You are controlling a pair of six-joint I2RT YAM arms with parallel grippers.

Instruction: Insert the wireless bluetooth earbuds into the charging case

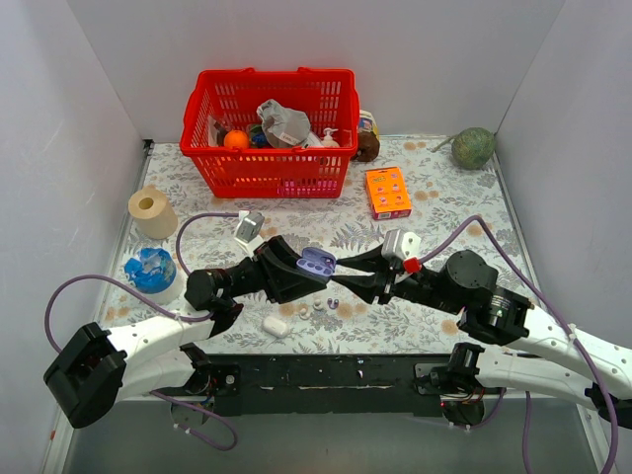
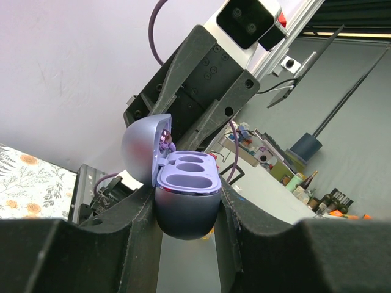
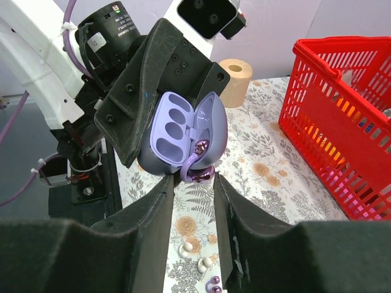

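Observation:
My left gripper point(image 1: 306, 272) is shut on a purple charging case point(image 1: 317, 262), lid up, held in the air over the table. In the left wrist view the case point(image 2: 187, 174) faces up with its oval hollows showing. One purple earbud point(image 3: 198, 160) sits at the hinge end between the tray and the raised lid, tilted; whether it is seated cannot be told. My right gripper is partly open, its two fingers on either side of that earbud's lower end, with a gap visible between them. A second purple earbud point(image 3: 214, 285) lies on the table below.
Two white earbuds point(image 3: 204, 264) and a white case point(image 1: 276, 327) lie on the table under the grippers. Behind stand a red basket point(image 1: 272, 178) and an orange box point(image 1: 387, 193). A tape roll point(image 1: 151, 213) is at left; a round green gourd is at the right back of the table.

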